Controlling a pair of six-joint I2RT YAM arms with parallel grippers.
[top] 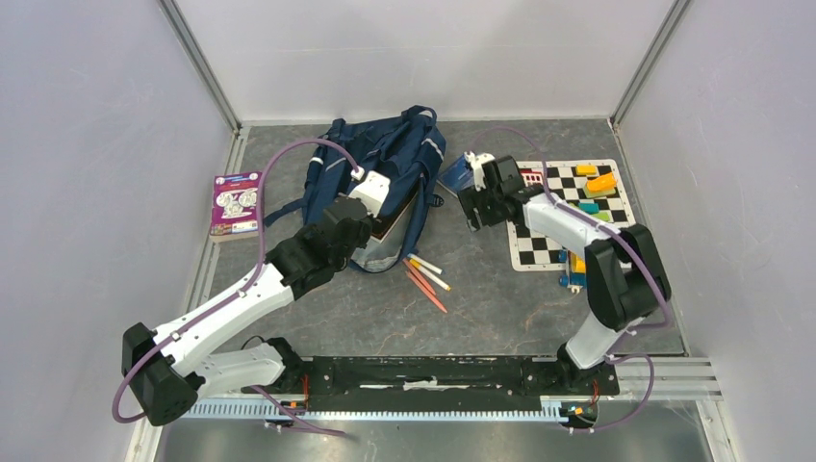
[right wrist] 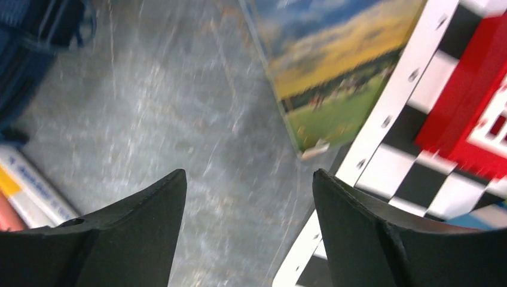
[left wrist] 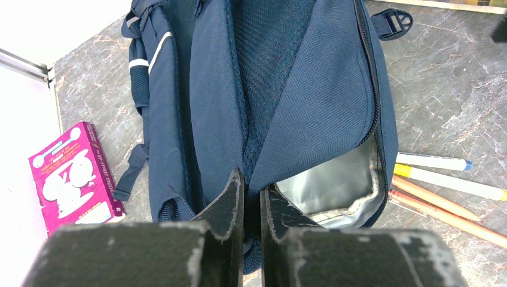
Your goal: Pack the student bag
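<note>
The navy student bag [top: 385,144] lies at the back, its mouth with a grey lining [left wrist: 335,185] facing the front right. My left gripper is shut on a fold of the bag's fabric edge. A booklet with a landscape cover [right wrist: 335,66] lies flat between the bag and the chessboard; the right arm hides part of it in the top view. Before the booklet's near corner, my right gripper stands open over bare floor, nothing between its fingers. To the bag's left is a pink box [left wrist: 75,179].
Several pens [top: 426,279] lie just in front of the bag's mouth. The chessboard [top: 534,252] at right carries a red toy [right wrist: 472,119] and coloured blocks [top: 601,185]. Bare grey surface spreads across the front middle.
</note>
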